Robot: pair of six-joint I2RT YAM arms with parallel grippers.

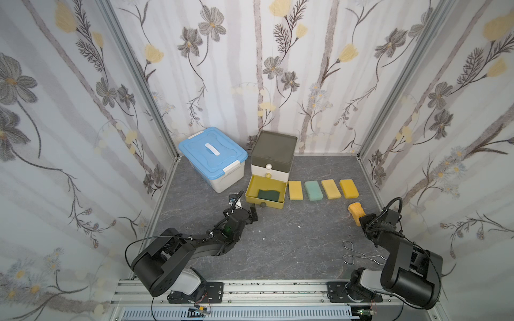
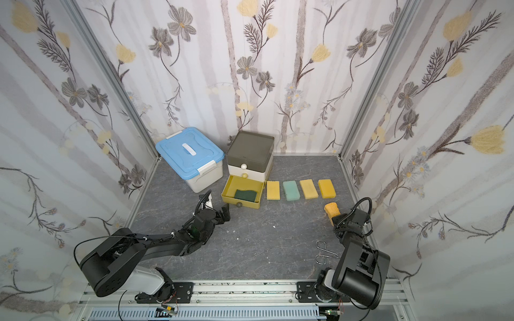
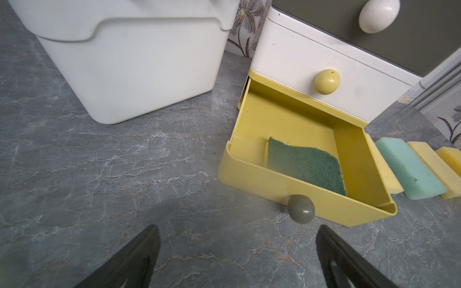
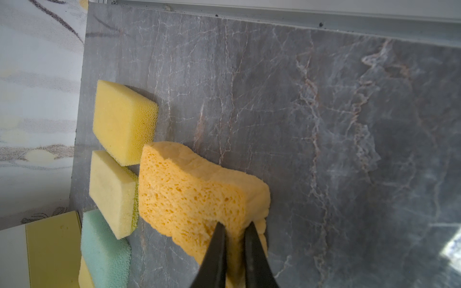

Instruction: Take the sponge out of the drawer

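Note:
The yellow drawer (image 3: 353, 211) is pulled out of the small cabinet (image 1: 273, 147), with a green sponge (image 3: 307, 165) lying inside against its front wall. In front of the drawer's grey knob (image 3: 301, 208), my left gripper stands open, nothing between its fingers. At the right of the table my right gripper is shut on the near end of an orange sponge (image 4: 192, 192), pinching it narrow. The right wrist view cannot tell me whether that sponge touches the table.
Several sponges stand in a row right of the drawer, including a teal sponge (image 1: 313, 190) and a yellow sponge (image 1: 349, 188). A blue-lidded box (image 1: 213, 152) sits left of the cabinet. Metal tongs (image 1: 356, 254) lie near the right arm's base. The table's middle is clear.

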